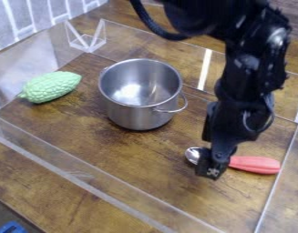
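Note:
The black gripper (214,159) hangs low on the right, over the head of a spoon (252,164) with a red handle that lies on the wooden table; its fingers hide part of the spoon, and nothing is seen held between them. A steel pot (138,96) with a wire handle stands left of the gripper. A pale green bumpy vegetable-like object (50,86) lies at the far left.
Clear acrylic low walls (115,189) border the work area on several sides. The wooden table (102,159) is clear in front of the pot. A blue object (7,226) shows at the bottom-left corner.

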